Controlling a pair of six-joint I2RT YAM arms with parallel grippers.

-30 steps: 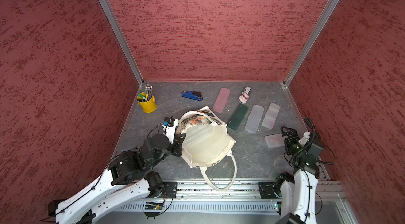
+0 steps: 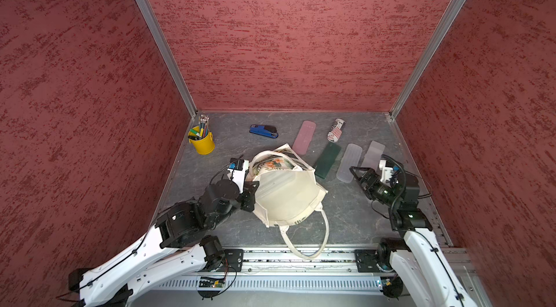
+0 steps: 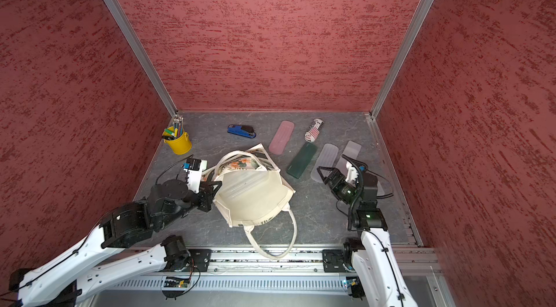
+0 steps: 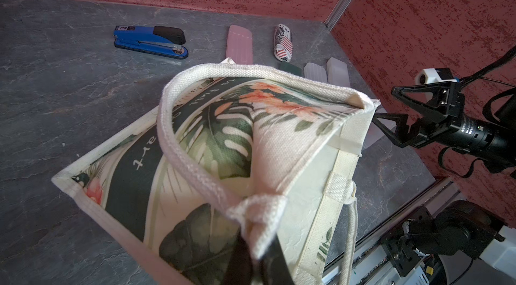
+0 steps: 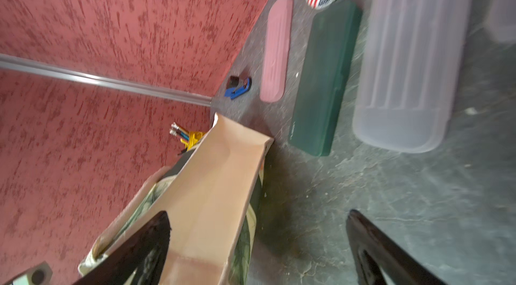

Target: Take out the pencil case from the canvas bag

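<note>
The cream canvas bag [image 2: 292, 200] lies on its side with its opening toward the front; a translucent case [image 3: 237, 184] shows faintly inside. My left gripper is shut on the bag's handle at the near rim, the white strap [image 4: 174, 123] running up from between its fingers. My right gripper stands open to the right of the bag, above the table, with nothing between its fingers; in the left wrist view it [image 4: 387, 107] shows just past the bag's side.
Several pencil cases, including green [image 2: 327, 159], pink [image 2: 304, 136] and clear [image 2: 348, 163], lie behind and right of the bag, with a flag-patterned case [image 2: 336, 130]. A blue stapler [image 2: 263, 131] and a yellow pencil cup [image 2: 202, 143] stand at back left.
My right gripper has moved left and up toward the bag from the right edge. The left arm and bag have shifted slightly right since a second ago.
</note>
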